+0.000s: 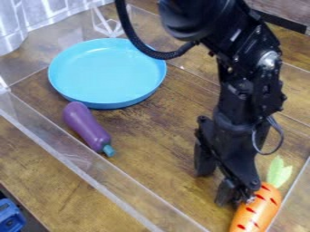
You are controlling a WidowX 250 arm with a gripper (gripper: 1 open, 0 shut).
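My black gripper point(216, 174) is low at the right side of the wooden surface, its fingertips down by the board. An orange toy carrot point(256, 214) with red marks and a pale green top lies just right of and below the fingertips, partly hidden behind them; I cannot tell whether they touch it. The fingers look spread apart, with nothing clearly between them.
A blue plate point(107, 74) sits at the upper left. A purple toy eggplant point(85, 124) lies below it. Clear plastic walls border the wooden surface point(133, 181). A blue object point(7, 216) is at the lower left edge.
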